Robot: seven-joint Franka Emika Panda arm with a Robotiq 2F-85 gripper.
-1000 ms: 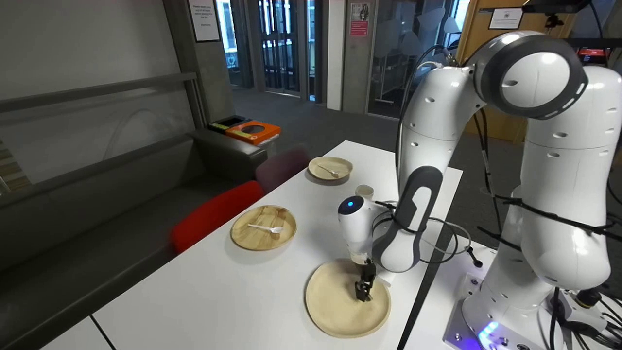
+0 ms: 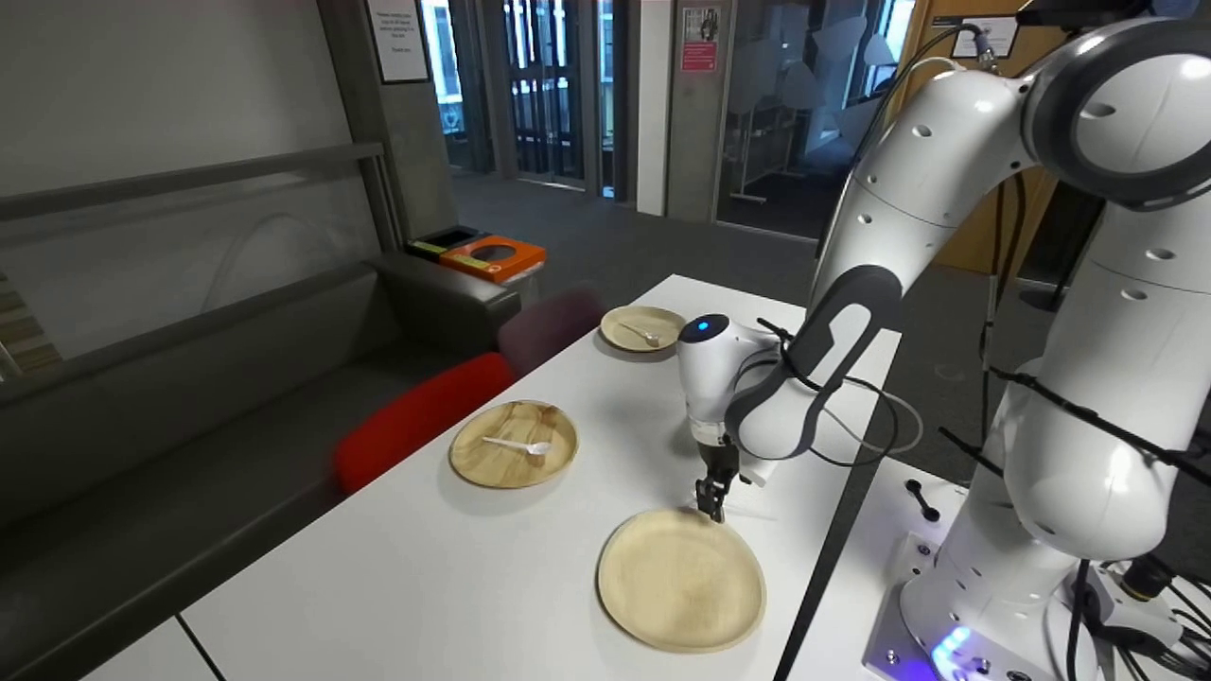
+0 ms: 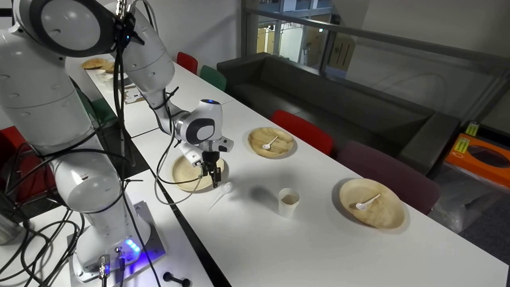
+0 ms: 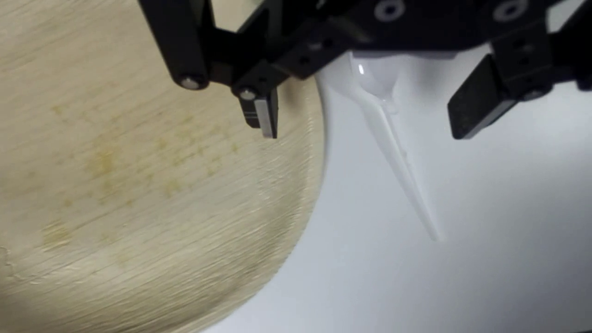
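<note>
In the wrist view my gripper is open, its fingers well apart with nothing held between them. One finger [image 4: 261,114] hangs over the rim of the near wooden plate [image 4: 183,211], the other over bare table. A white plastic spoon [image 4: 402,166] lies on the table just beside that plate, below the gap between the fingers; its bowl is partly covered by the gripper body. From the second exterior view, the spoon [image 3: 222,193] sits at the plate's edge, below the gripper. The near plate [image 2: 681,590] is empty.
Two more wooden plates, one mid-table [image 2: 482,463] and one at the far end [image 2: 622,331], each carry a white spoon. A pale cup [image 3: 288,203] stands upright between the near and far plates. Open table lies left of the near plate.
My gripper has moved from over the middle of the near plate to its far edge, beside the spoon. In the first exterior view the arm now hides the cup seen about a second ago.
</note>
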